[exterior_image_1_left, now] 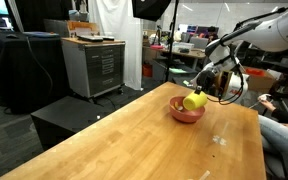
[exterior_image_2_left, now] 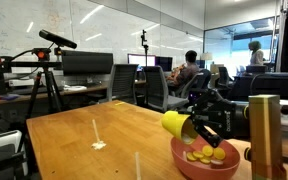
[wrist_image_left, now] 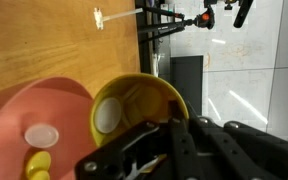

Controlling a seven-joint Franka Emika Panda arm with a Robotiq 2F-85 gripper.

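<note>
A yellow cup (exterior_image_1_left: pixel 195 101) is tilted on its side over the pink bowl (exterior_image_1_left: pixel 187 117), with my gripper shut on its rim. In exterior view 2 the cup (exterior_image_2_left: pixel 177 125) lies almost level at the bowl's left side, above the bowl (exterior_image_2_left: pixel 191 165). Inside the bowl are several yellow pieces (exterior_image_2_left: pixel 206 152). The wrist view looks into the cup (wrist_image_left: pixel 134 90), where a pale round object (wrist_image_left: pixel 108 114) rests. Another pale disc (wrist_image_left: pixel 41 135) and yellow pieces (wrist_image_left: pixel 38 163) lie in the bowl (wrist_image_left: pixel 59 100).
The wooden table (exterior_image_1_left: pixel 114 145) is broadly clear to the left of the bowl. A thin white strip (exterior_image_2_left: pixel 96 132) lies on it. In exterior view 2 a wooden post (exterior_image_2_left: pixel 264 135) stands at the right, close to the arm.
</note>
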